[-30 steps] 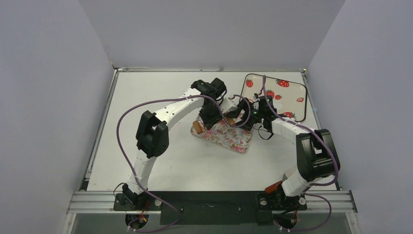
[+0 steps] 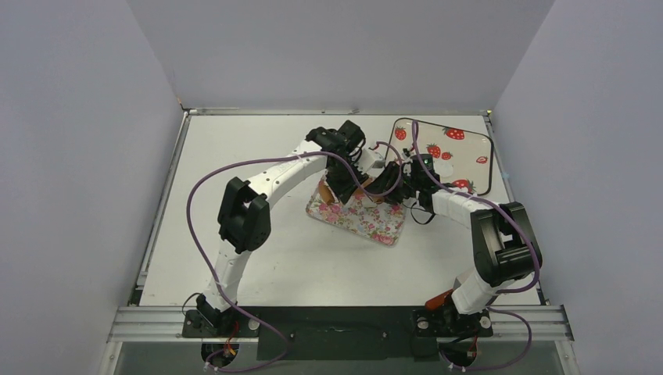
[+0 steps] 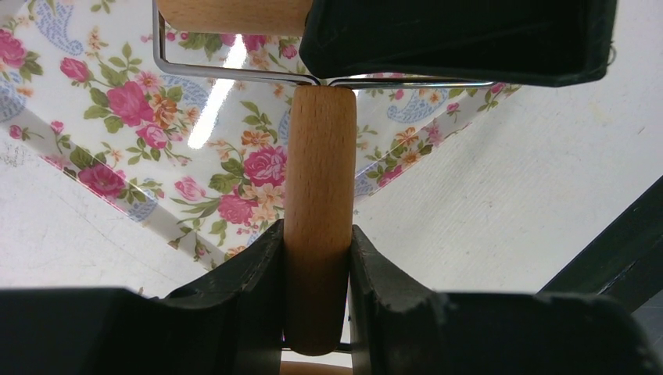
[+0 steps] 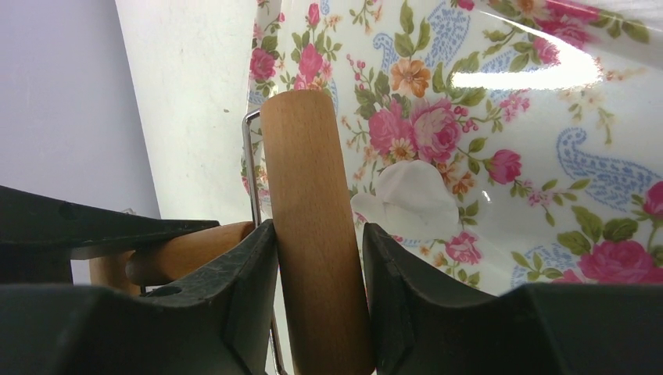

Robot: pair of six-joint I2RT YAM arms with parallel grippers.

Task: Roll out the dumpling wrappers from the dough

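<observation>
A floral mat (image 2: pixel 352 223) lies mid-table. In the left wrist view my left gripper has its fingers round a wooden roller handle (image 3: pixel 320 156). My right gripper is shut on a wooden roller at one end of the tool. Both grippers are close together over the mat, largely hiding the tool from above. In the right wrist view a thin white piece of dough (image 4: pixel 414 199) lies on the mat beside that roller.
A strawberry-patterned board (image 2: pixel 469 148) lies at the back right, partly behind my right arm. The left and front middle of the table (image 2: pixel 188 234) are clear.
Both grippers have shifted slightly toward the back over the last second; the right arm also moved a little leftward. The mat looks unmoved.
</observation>
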